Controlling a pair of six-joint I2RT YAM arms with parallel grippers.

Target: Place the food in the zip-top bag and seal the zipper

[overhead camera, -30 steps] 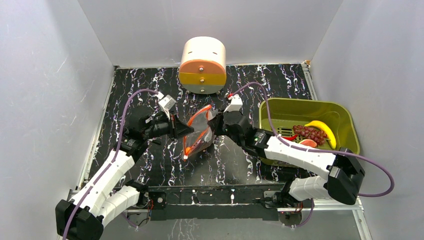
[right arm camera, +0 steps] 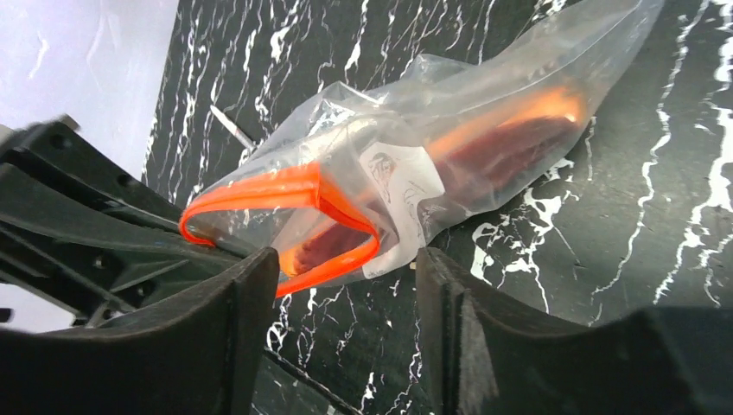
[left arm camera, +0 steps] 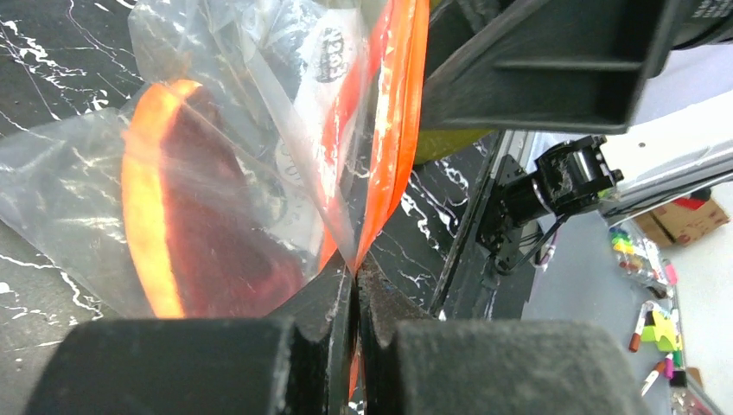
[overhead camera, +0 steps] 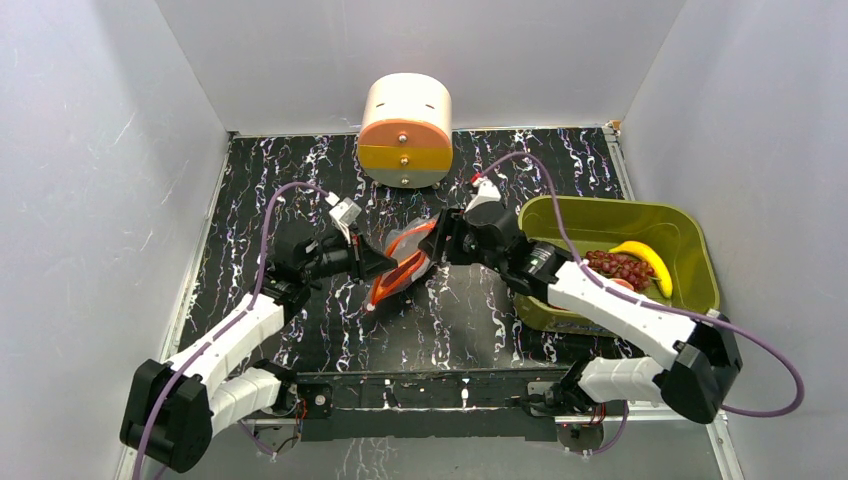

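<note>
A clear zip top bag with an orange zipper rim is on the table, its mouth spread open. Through the plastic shows a reddish-brown food piece with a bright orange edge. My left gripper is shut on the orange rim at one side of the mouth. Across the bag from it, my right gripper is part open. Its fingertips stand apart in front of the bag, and part of the food shows between them. Whether they touch the plastic I cannot tell.
To the right, a green bin holds a banana, grapes and a pinkish slice, partly hidden by my right arm. A rounded cabinet with drawers stands at the back. The front middle of the table is clear.
My right gripper has drawn back to the right from the bag's mouth and turned. The left gripper has shifted slightly right, and the bag's mouth looks narrower and more slanted.
</note>
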